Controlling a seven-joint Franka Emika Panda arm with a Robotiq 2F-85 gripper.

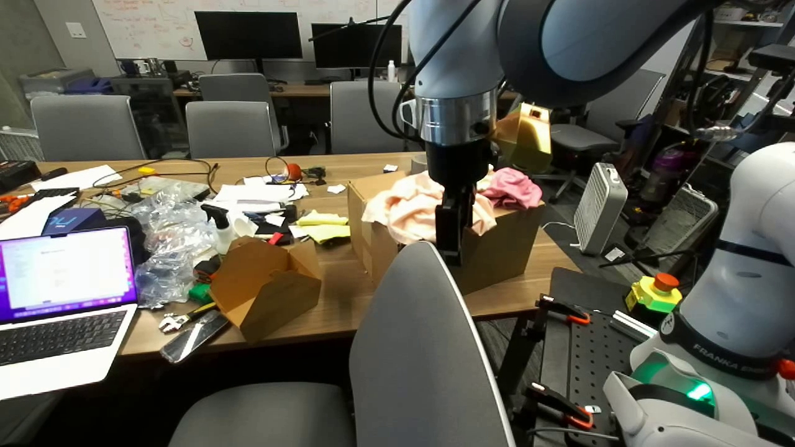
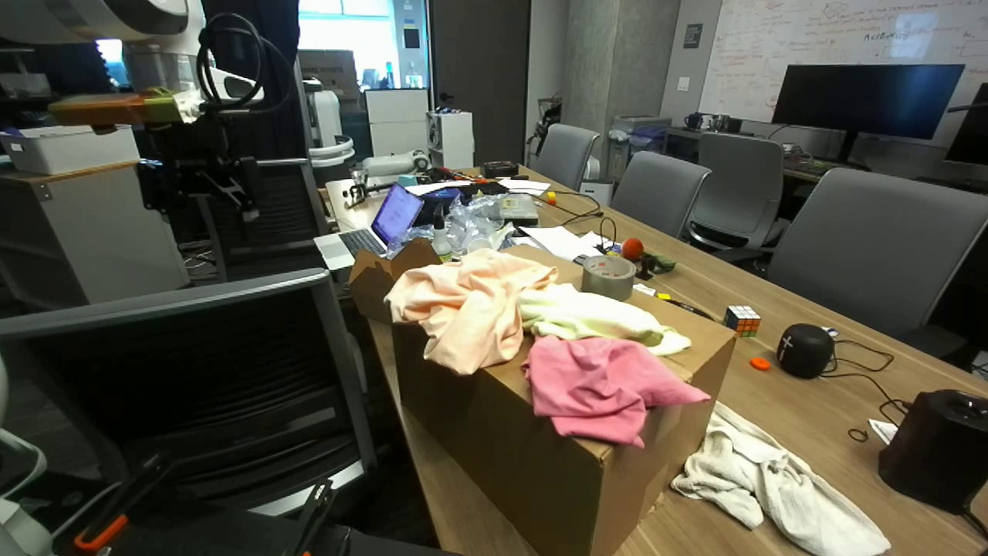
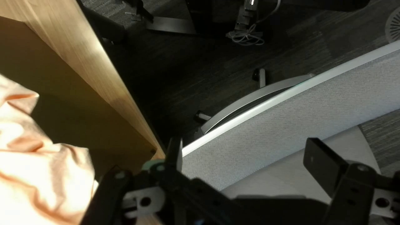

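With its fingers spread wide, my gripper is open and has nothing between its fingers in the wrist view. Below it are the gray chair's back [image 3: 300,112] and dark floor. A peach cloth [image 2: 477,301] drapes over the top of a large cardboard box [image 2: 519,445] on the table. Beside it on the box lie a pale yellow-green cloth [image 2: 597,318] and a pink cloth [image 2: 607,384]. In exterior view 1 the gripper [image 1: 451,257] appears in front of the box; exterior view 2 shows it off to the box's side, over the chair.
Close to the arm, the chair back [image 1: 425,350] rises at the table's front edge. A smaller open box [image 1: 264,290], a laptop [image 1: 67,290] and crumpled plastic [image 1: 168,238] crowd the left. A white cloth [image 2: 778,482] and a tape roll [image 2: 608,276] are near the large box.
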